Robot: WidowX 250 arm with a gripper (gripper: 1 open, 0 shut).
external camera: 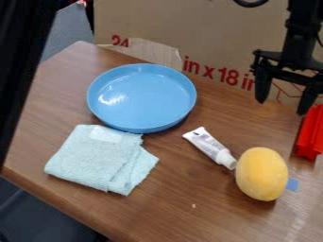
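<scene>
My black gripper (284, 93) hangs open at the upper right, above the table, with nothing between its fingers. Below it at the right edge is a red object (312, 137), partly out of frame. A white tube (207, 142) lies in the middle, its cap end beside a yellow oval object (262, 175). A light blue plate (142, 95) sits at the upper left of these. A folded pale blue cloth (98, 159) lies at the lower left.
A cardboard box (177, 24) stands along the back. The wooden table (164, 213) is clear at the front and far left. A small blue patch shows by the yellow object.
</scene>
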